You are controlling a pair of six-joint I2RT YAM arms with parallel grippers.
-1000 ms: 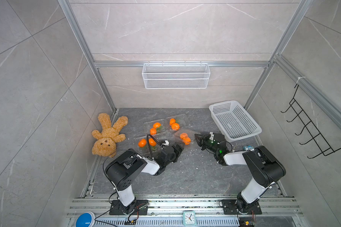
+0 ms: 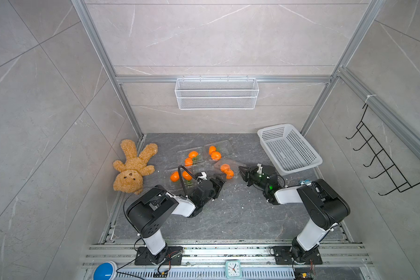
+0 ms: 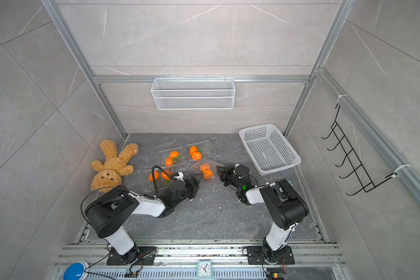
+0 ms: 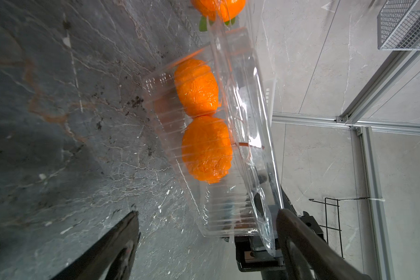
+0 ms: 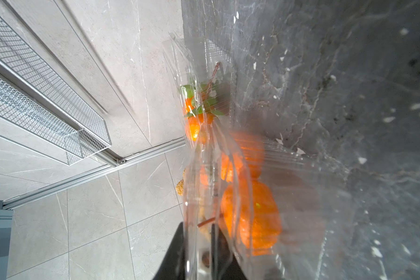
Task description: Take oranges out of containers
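Note:
My right gripper [image 2: 242, 172] is shut on the edge of a clear plastic container [image 4: 266, 154], which looks tilted in the left wrist view. Two oranges, one [image 4: 196, 88] touching the other [image 4: 207, 149], lie in it. From the right wrist view, the clear wall runs between the dark fingers, with an orange [image 5: 252, 217] behind blurred plastic. My left gripper is open close to that container's near end, nothing between its fingers. Other clear containers hold oranges: a back pair [image 2: 215, 155], a middle pair [image 2: 189, 162] and a left pair [image 2: 174, 176], partly behind my left arm.
An empty white basket [image 2: 289, 149] stands at the back right. At the far left lies a teddy bear [image 2: 133, 170]. A wire shelf [image 2: 217, 93] hangs on the back wall and a black hook rack [image 2: 382, 158] on the right wall. The front middle of the table is clear.
My left gripper has shifted very slightly left, and the two oranges in the held container sit marginally differently. The right arm has barely moved and keeps its hold.

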